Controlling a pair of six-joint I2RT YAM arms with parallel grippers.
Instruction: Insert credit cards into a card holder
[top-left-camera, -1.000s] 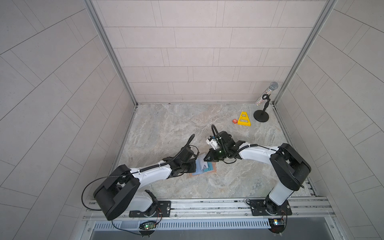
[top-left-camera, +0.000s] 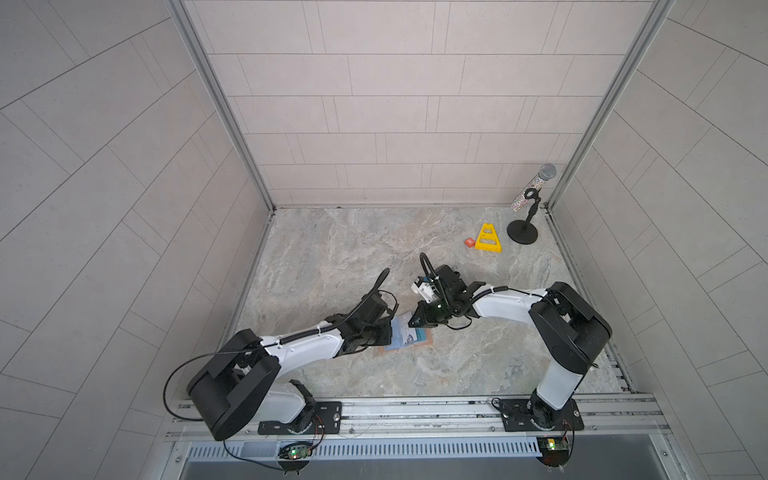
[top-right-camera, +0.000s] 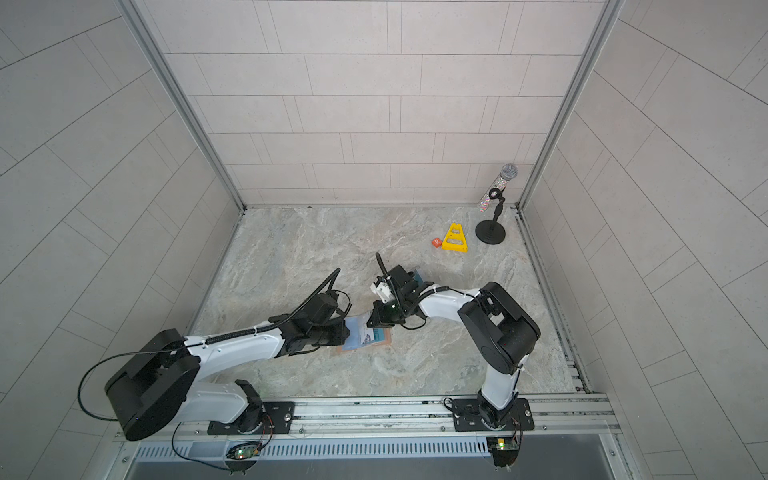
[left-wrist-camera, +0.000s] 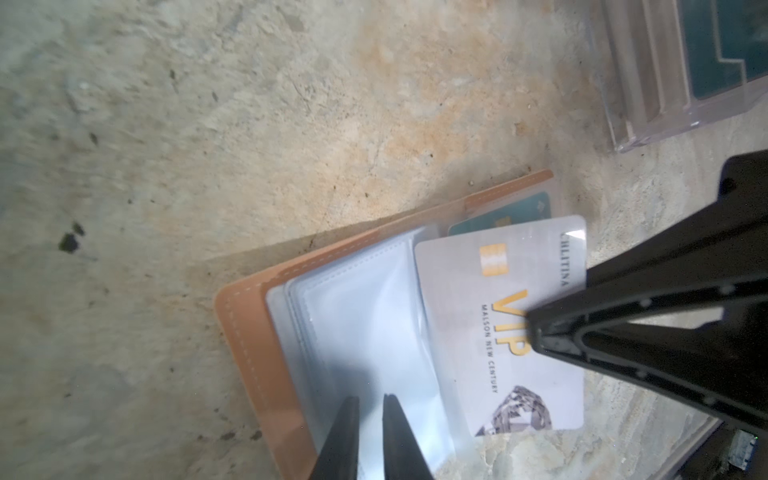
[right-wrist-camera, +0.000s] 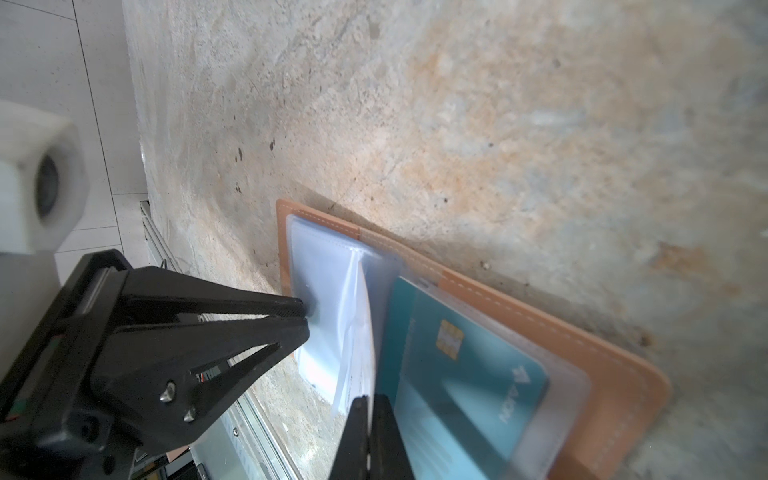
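A tan card holder lies open on the stone surface, with clear sleeves and a teal card at one end. A silver VIP card stands at the middle sleeves, edge-on in the right wrist view. My right gripper is shut on that card's edge, as far as shows. My left gripper is low over the pale sleeves, fingertips close together; whether it pinches a sleeve is unclear.
A clear case lies behind the holder. A yellow triangle, a small red object and a black stand stand at back right. The back left is clear.
My right arm has shifted slightly down and toward the left over the holder. The left arm has not visibly moved.
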